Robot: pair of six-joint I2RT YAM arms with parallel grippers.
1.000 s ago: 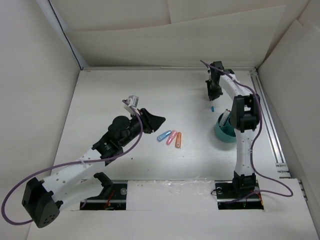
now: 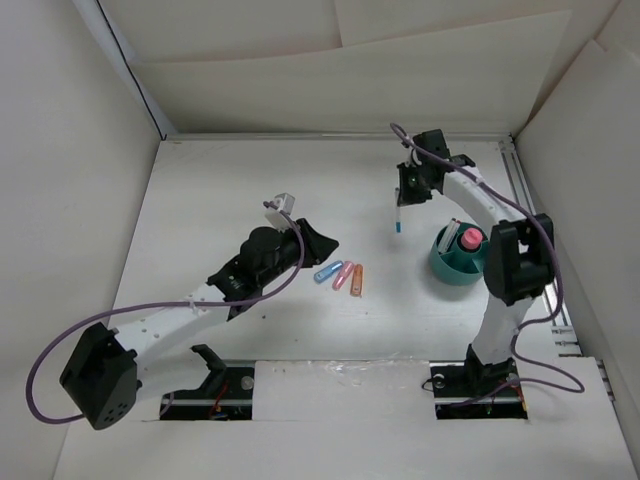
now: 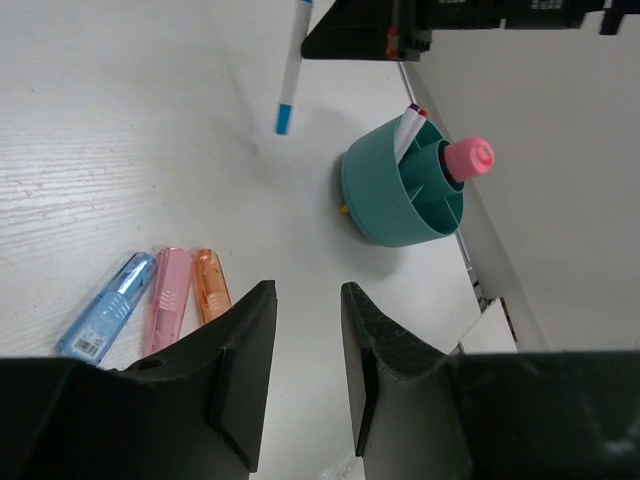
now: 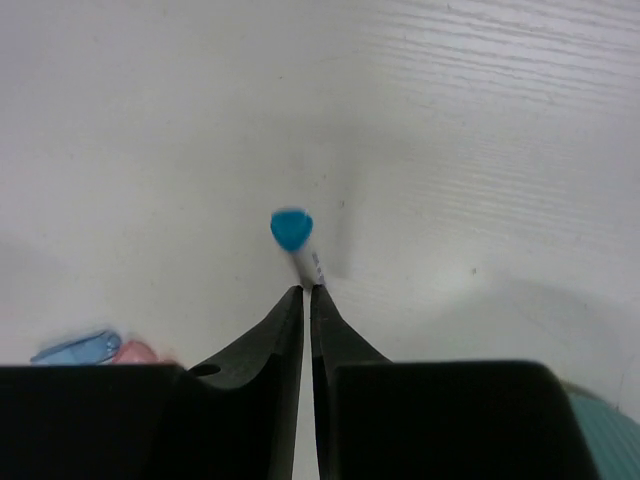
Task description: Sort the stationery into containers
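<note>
My right gripper (image 2: 405,192) is shut on a white pen with a blue tip, held upright over the table at the back right; the right wrist view shows the blue tip (image 4: 291,226) beyond the fingers. My left gripper stands open and empty near three items lying on the table: a blue one (image 3: 108,305), a pink one (image 3: 169,295) and an orange one (image 3: 210,283). The teal organizer (image 3: 385,195) at the right holds white markers (image 3: 405,132) and a pink-topped item (image 3: 466,157).
The table (image 2: 200,200) is clear at the left and back. Walls enclose the sides and back, and a metal rail runs along the right edge.
The right arm has moved left and toward the front with the pen in its gripper. My left gripper has shifted a little right, toward the lying items.
</note>
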